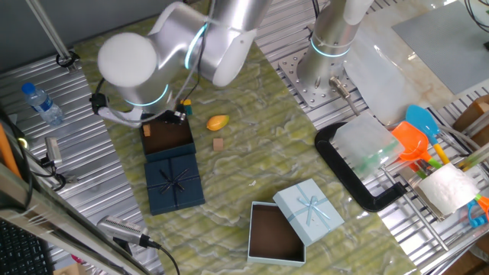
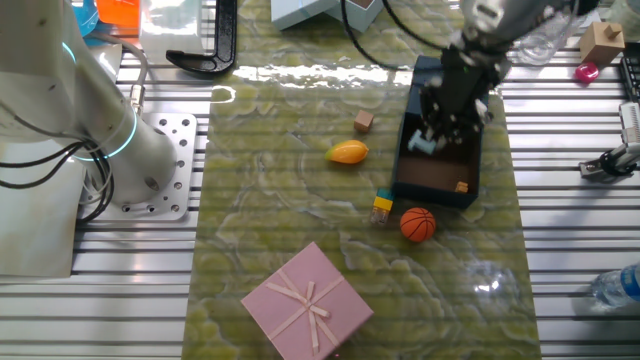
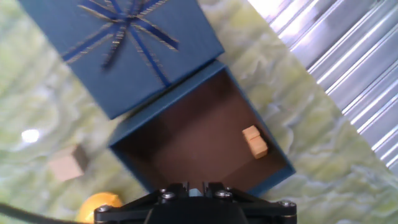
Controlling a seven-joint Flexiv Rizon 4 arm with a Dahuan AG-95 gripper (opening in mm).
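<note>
Over the open dark blue box (image 2: 436,185) hangs my gripper, its fingers close together at the bottom edge of the wrist view. A small light blue piece (image 3: 195,193) shows between the fingertips, and exterior view 2 shows this light blue thing (image 2: 422,143) at the blurred gripper's end, above the brown inside of the box. My gripper appears shut on it. Inside the box, by one wall, lies a small orange-tan block piece (image 3: 255,142). The box's lid with a dark ribbon (image 3: 127,37) lies against its side.
On the green cloth near the box are a mango (image 2: 347,152), a wooden cube (image 2: 363,121), a yellow-green block (image 2: 382,206) and a basketball (image 2: 417,225). A pink box (image 2: 307,302) and an open light blue box (image 1: 276,233) stand farther off.
</note>
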